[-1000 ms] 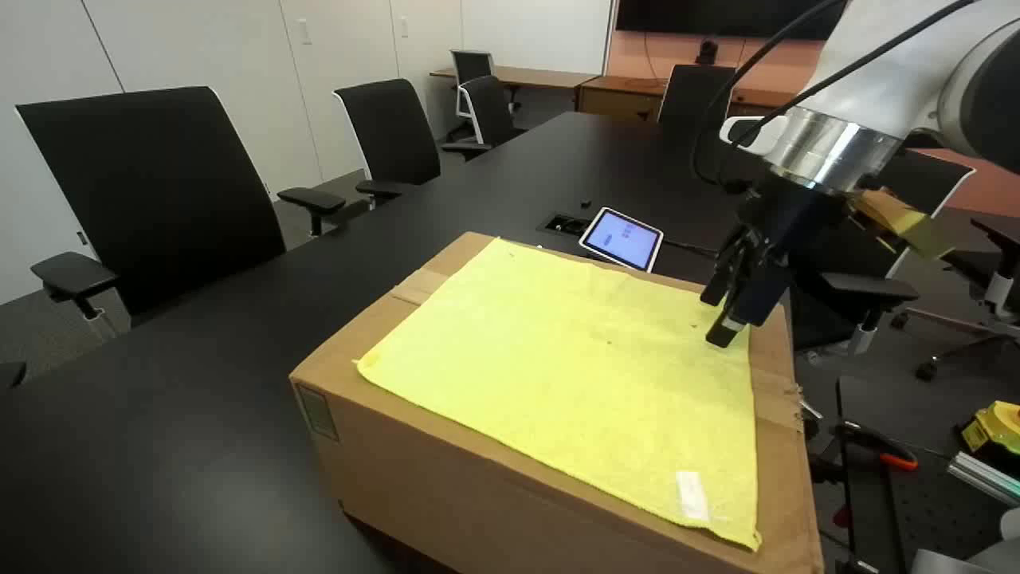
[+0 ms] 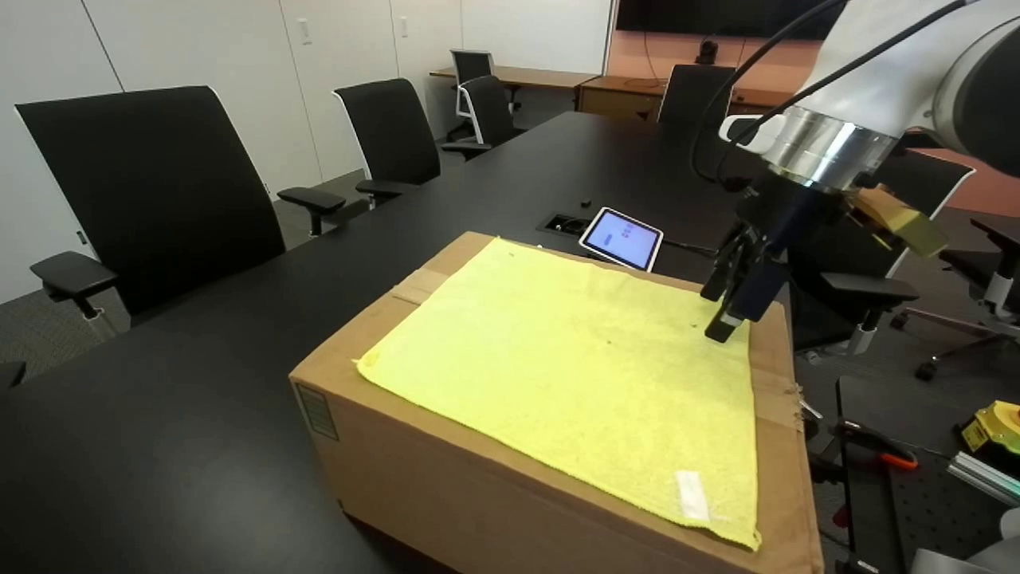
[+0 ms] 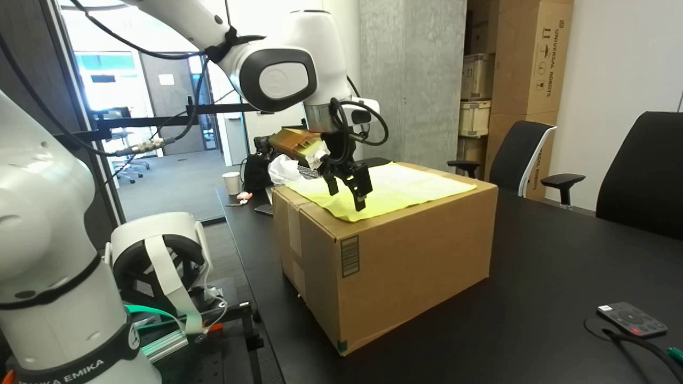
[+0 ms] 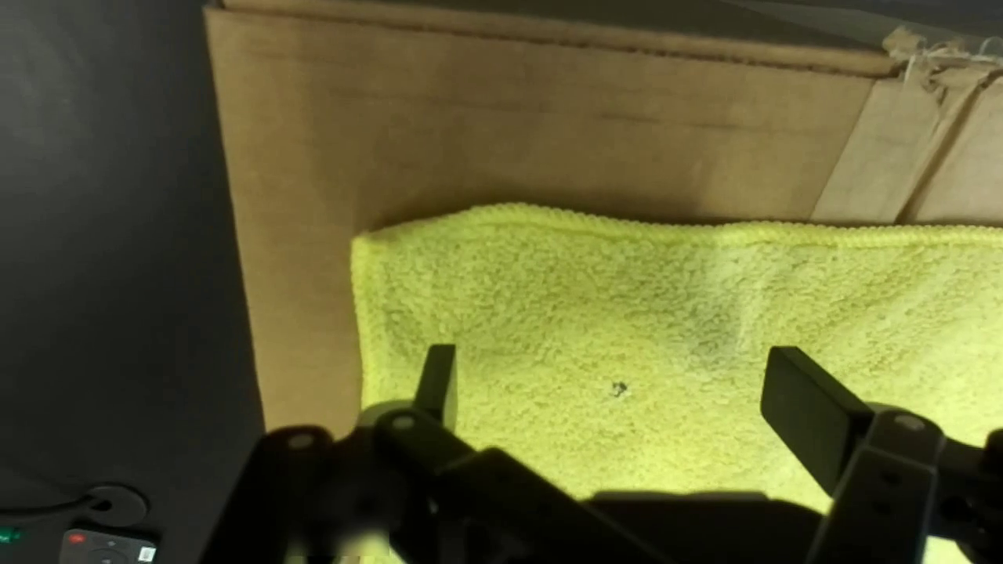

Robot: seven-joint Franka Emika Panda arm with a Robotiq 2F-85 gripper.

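A yellow cloth lies spread nearly flat over the top of a cardboard box, a white tag near one corner. Over one corner area of the cloth hangs my gripper, pointing down. In the wrist view its black fingers stand wide apart, with the yellow cloth showing beneath and between them and nothing held. One cloth corner lies just beyond the left finger, and a small dark speck shows on the fabric. Whether the fingertips touch the cloth cannot be told.
The box stands on a long black table. A white-framed tablet lies just behind it. A remote with a cable rests on the bare table to one side. Chairs line the table, and a white cup stands near its edge.
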